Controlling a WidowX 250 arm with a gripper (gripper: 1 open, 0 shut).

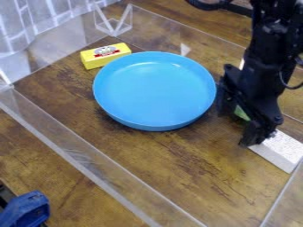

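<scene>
The black gripper (246, 113) is low on the right of the table, open, its fingers around or over a green object (240, 113), which is mostly hidden behind it. A white block (277, 151) lies just to the lower right of the gripper. A large blue plate (154, 89) sits left of the gripper. Whether the fingers touch the green object cannot be seen clearly.
A yellow box (104, 54) lies at the upper left of the wooden table (119, 177). A blue object (24, 211) is at the bottom left corner. Transparent edges run along the left and lower right. The lower middle is clear.
</scene>
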